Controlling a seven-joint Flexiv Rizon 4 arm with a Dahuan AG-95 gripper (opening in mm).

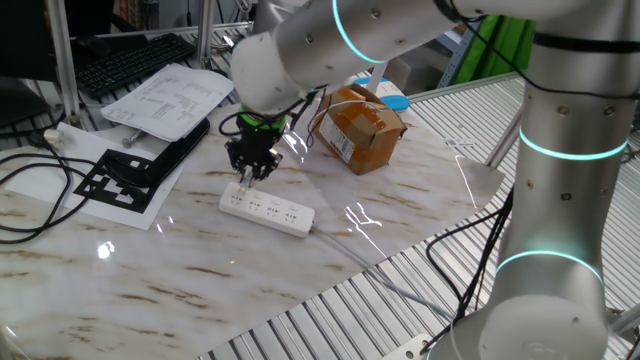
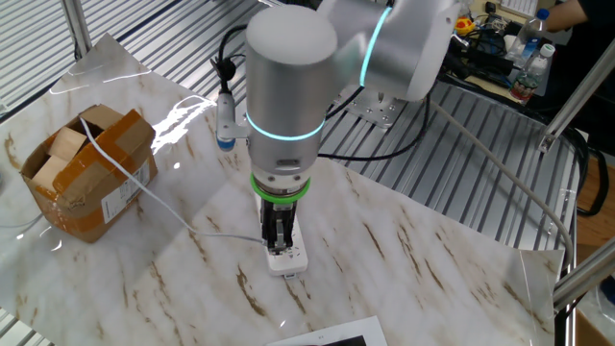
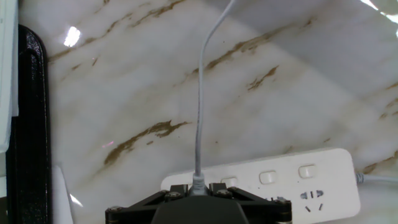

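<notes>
A white power strip lies flat on the marbled table, with several sockets along its top. Over its end socket, my gripper is shut on a grey plug, one black finger on either side. From the plug a thin light cable runs away across the wrist view; in exterior view 2 this cable reaches the cardboard box. The fingertips are down close to the strip. The plug's prongs are hidden, so I cannot tell how deep they sit in the socket.
An open cardboard box stands beside the arm. Papers, a black stand and a printed marker sheet lie on the other side. The strip's own cord crosses toward the slatted metal surface. Marble in front is clear.
</notes>
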